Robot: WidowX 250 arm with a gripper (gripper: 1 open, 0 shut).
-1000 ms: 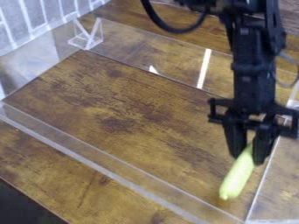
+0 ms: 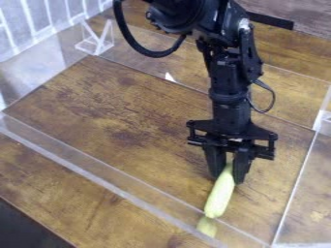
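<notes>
My black gripper (image 2: 230,167) reaches down into the right part of a clear-walled enclosure, its fingers shut on the top end of a pale yellow-green elongated object (image 2: 220,199), which is the handle of a utensil. The object slants down toward the front, its lower end near the clear front wall, with a pale shape showing below it through or in the plastic.
The wooden floor (image 2: 110,116) of the enclosure is bare on the left and middle. Clear walls (image 2: 77,165) run along its front and right, and a white grid (image 2: 33,29) stands at the back left.
My gripper, with the pale object in it, has moved left. The arm above has also shifted left.
</notes>
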